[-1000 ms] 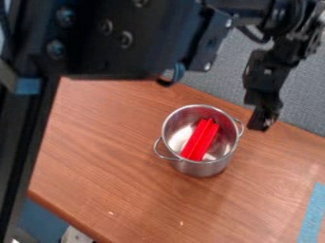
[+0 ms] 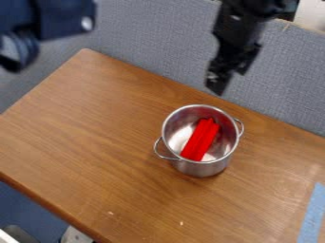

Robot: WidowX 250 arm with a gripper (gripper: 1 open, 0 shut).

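A steel pot (image 2: 176, 161) with two wire handles stands on the wooden table, right of centre, with a red bar-like object (image 2: 200, 140) lying inside it. My gripper (image 2: 219, 79) is a dark, blurred shape at the top right, raised above and behind the pot over the grey background; its fingers are too blurred to read.
Another dark blurred part (image 2: 32, 28) fills the top left corner. The table (image 2: 89, 142) is bare left of the pot. A light blue strip (image 2: 310, 214) lies at the right edge, and a grey padded surface borders the back.
The large dark arm has drawn back toward the top left, uncovering the table. The gripper has moved up and left, away from the pot's right side. The pot and red object are unchanged.
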